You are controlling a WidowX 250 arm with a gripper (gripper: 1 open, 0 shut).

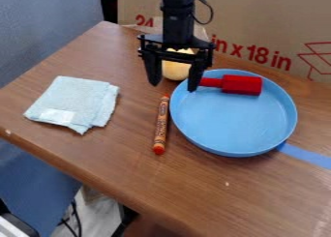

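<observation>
My black gripper (173, 73) hangs open above the left back edge of a blue plate (233, 124), its two fingers spread apart. Just behind it is a round yellow object (179, 65), partly hidden by the gripper. A red item (241, 84) lies on the back of the plate, right of the gripper. An orange marker-like stick (162, 125) lies on the wooden table left of the plate. A folded pale cloth (73, 103) is on the left.
A cardboard box (266, 28) stands along the back. Blue tape (305, 156) runs right of the plate. The table's front and right surface (155, 192) is largely clear, with its edge at left.
</observation>
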